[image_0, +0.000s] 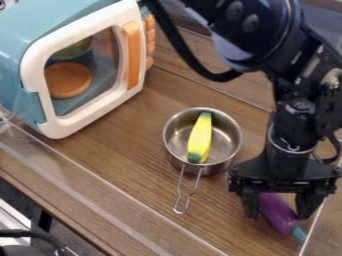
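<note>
The black gripper (278, 196) is low at the right, open, directly over a purple eggplant-like toy (279, 216), whose upper part is hidden by the fingers; its teal end pokes out below. To the left, a steel pot (177, 136) with a long wire handle holds a yellow corn-like toy (201, 137) with green ends.
A blue-and-white toy microwave (56, 118) with its orange-handled door stands at the upper left, an orange plate inside. The wooden table (127, 185) is clear at the lower left and middle. A dark cable lies at the bottom-left corner.
</note>
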